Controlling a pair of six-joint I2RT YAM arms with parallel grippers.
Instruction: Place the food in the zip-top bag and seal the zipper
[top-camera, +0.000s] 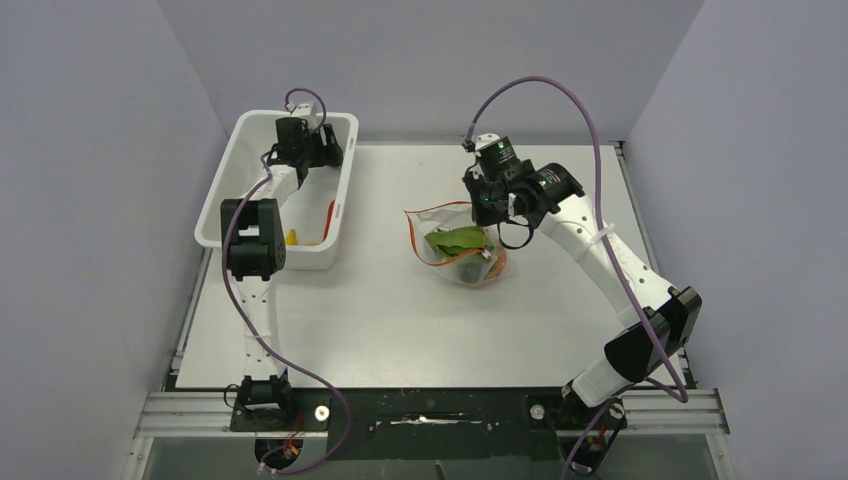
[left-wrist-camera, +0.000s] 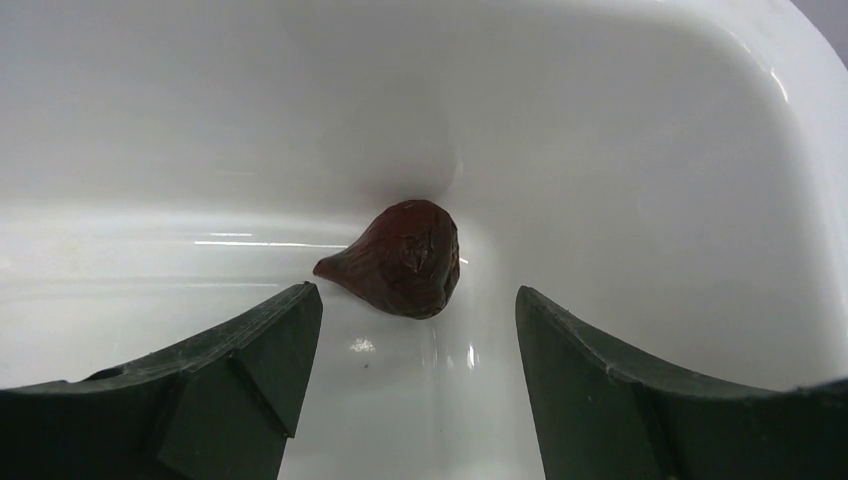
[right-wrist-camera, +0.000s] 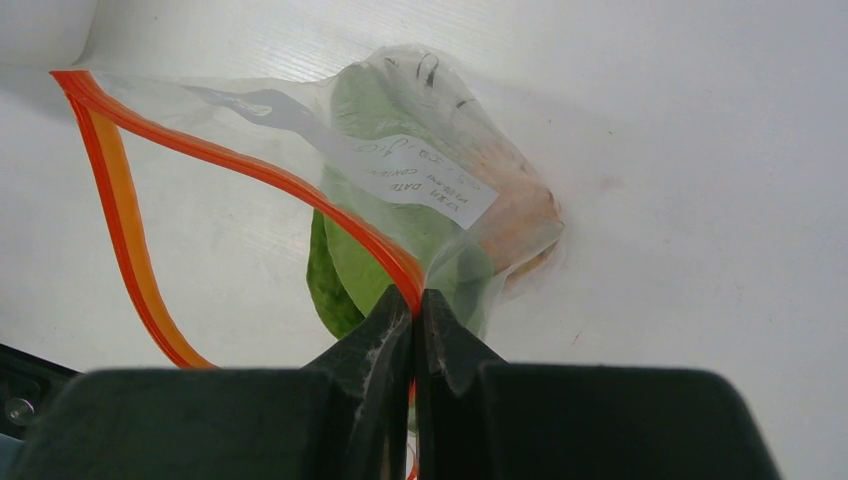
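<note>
In the white bin (top-camera: 210, 220), my left gripper (top-camera: 322, 150) is open. The left wrist view shows a dark brown, pointed food piece (left-wrist-camera: 395, 262) on the bin floor, just beyond and between the open fingertips. My right gripper is shut on the orange-edged rim of the clear zip bag (right-wrist-camera: 500, 210), which stands open on the table with green leaves (top-camera: 455, 240) and a pale orange item inside, partly hidden by plastic and a white label.
A red item (top-camera: 329, 220) and a yellow item (top-camera: 291, 236) lie in the bin's near part. The white table (top-camera: 370, 330) is clear around the bag, with grey walls on the sides and back.
</note>
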